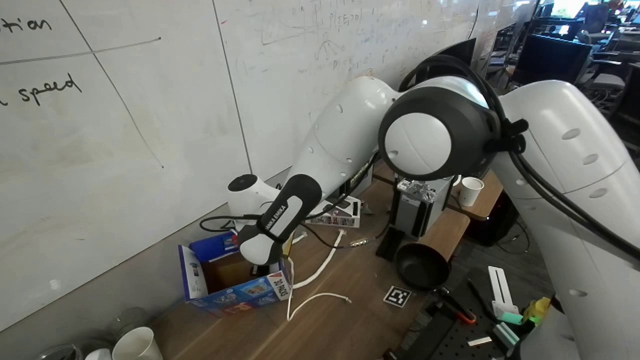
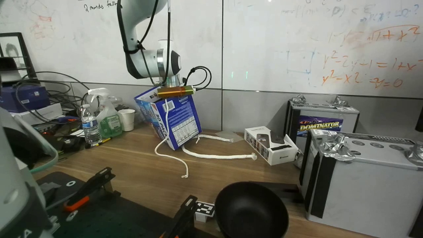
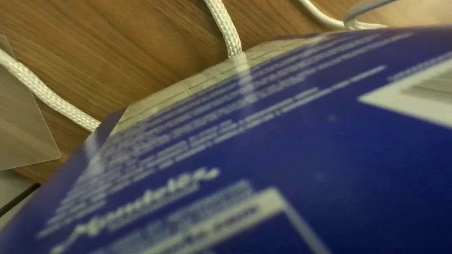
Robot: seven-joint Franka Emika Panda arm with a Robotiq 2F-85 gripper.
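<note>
A blue cardboard box (image 2: 180, 121) with an open top tilts above the table in exterior view 2, its lower corner near the wood. My gripper (image 2: 173, 95) is at the box's upper edge, shut on the thin white rope; the fingertips are hidden inside the box. From exterior view 1, the box (image 1: 249, 295) appears beneath the hand, its inside partly visible. A printed blue panel (image 3: 317, 148) fills most of the wrist view, where no fingers show. One thin white rope (image 2: 167, 119) hangs down the box's front onto the table. A thicker white rope (image 2: 222, 156) lies beside the box.
A white small box (image 2: 273, 146) and grey batteries (image 2: 365, 190) stand to the right in exterior view 2. A black pan (image 2: 251, 210) sits in front. Spray bottle (image 2: 107, 119), water bottle (image 2: 90, 127) and paper cup (image 2: 127, 119) are at left. The whiteboard wall is close behind.
</note>
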